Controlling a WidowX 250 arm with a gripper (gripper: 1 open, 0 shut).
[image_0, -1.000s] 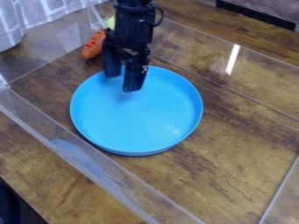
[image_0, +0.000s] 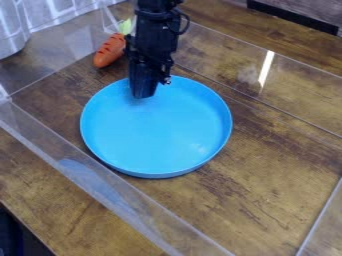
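The dark gripper (image_0: 147, 72) points down over the far rim of a round blue plate (image_0: 155, 131). Its fingers look close together, and nothing visible is held between them. An orange carrot-like object (image_0: 110, 51) lies behind the plate, left of the gripper, with a pale green object (image_0: 126, 26) beyond it, partly hidden by the arm.
The plate rests on a wooden surface (image_0: 262, 170), which is clear to the right and in front. A clear plastic edge runs diagonally along the left, and a dark strip (image_0: 315, 10) is at the back right.
The gripper's fingers have drawn together from a spread stance over the plate, and the gripper has shifted slightly. The plate has not visibly moved.
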